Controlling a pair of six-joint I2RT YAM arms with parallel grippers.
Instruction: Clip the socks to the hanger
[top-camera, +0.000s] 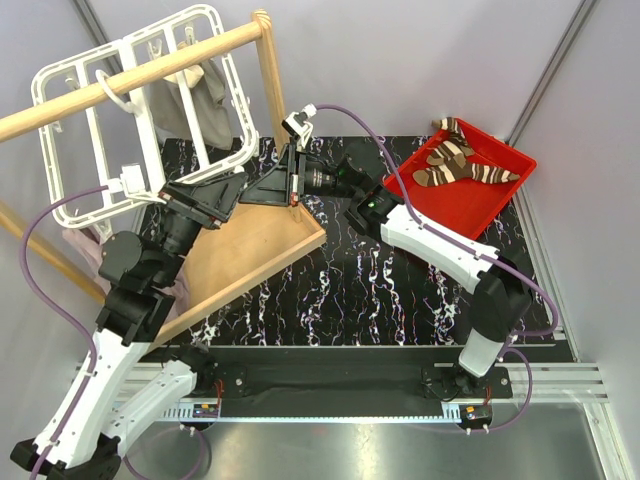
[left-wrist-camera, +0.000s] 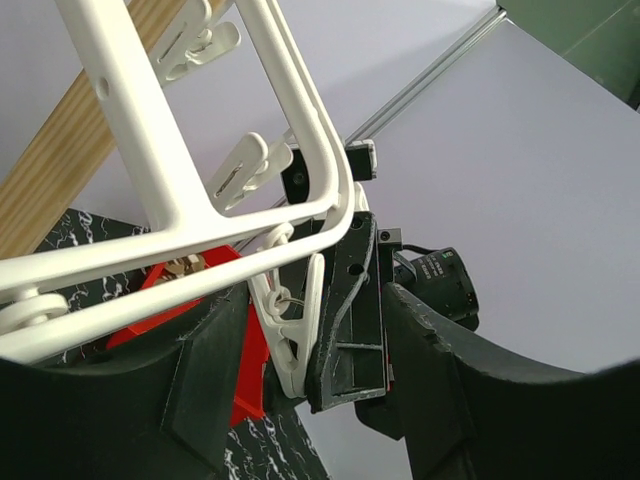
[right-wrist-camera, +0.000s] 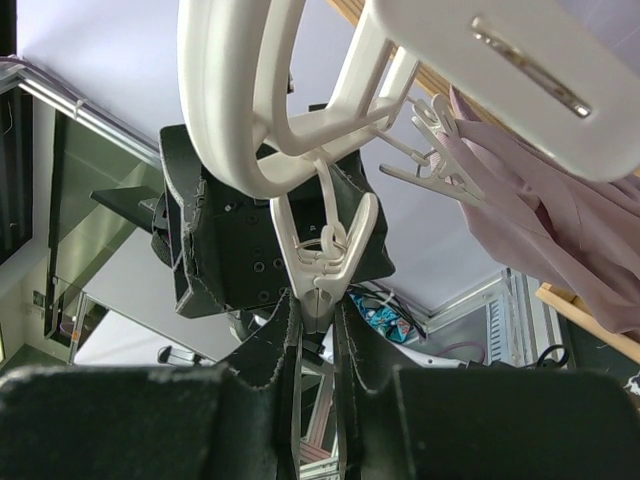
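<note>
A white hanger (top-camera: 148, 130) with clips hangs from a wooden rail. At its near corner, my right gripper is shut on the lower end of a white clip (right-wrist-camera: 318, 297). In the left wrist view the same clip (left-wrist-camera: 290, 350) hangs between the parted fingers of my left gripper, which is open, with gaps on both sides. From above, the left gripper (top-camera: 225, 205) and right gripper (top-camera: 262, 190) meet nearly tip to tip. Brown-and-cream striped socks (top-camera: 465, 168) lie in the red bin (top-camera: 440, 215) at the right.
Grey cloth (top-camera: 205, 108) and pinkish cloth (right-wrist-camera: 535, 215) hang at the rack. Other clips (left-wrist-camera: 250, 165) sit along the hanger, close to the arms. The rack's wooden base (top-camera: 255, 240) lies underneath. Dark marbled table (top-camera: 345, 300) is clear between rack and bin.
</note>
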